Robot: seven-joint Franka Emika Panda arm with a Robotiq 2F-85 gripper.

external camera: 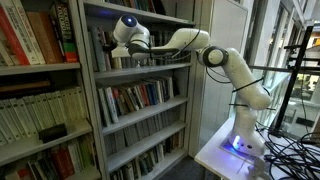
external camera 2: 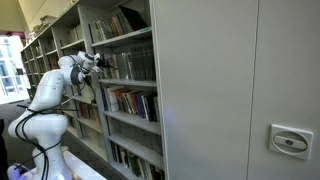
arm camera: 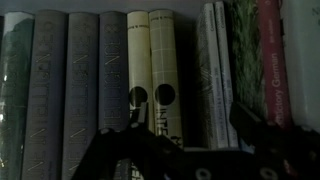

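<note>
At the upper shelf of the bookcase, my gripper (external camera: 110, 50) faces the row of books. In the wrist view its dark fingers (arm camera: 138, 122) stand apart at the bottom, one on each side of the gap, so the gripper is open, and I see nothing clasped. Ahead of the left finger are two pale yellow books (arm camera: 166, 75) with black dots on their spines. Right of them come a dark gap and thin whitish volumes (arm camera: 215, 75). How far the fingertips are from the spines is hard to judge.
Grey-purple volumes (arm camera: 83, 85) stand upright to the left, and a red book (arm camera: 272, 60) to the right. Lower shelves hold more books (external camera: 140, 95). A white table (external camera: 220, 158) carries the arm's base. Loose black cables (external camera: 290, 155) lie beside it.
</note>
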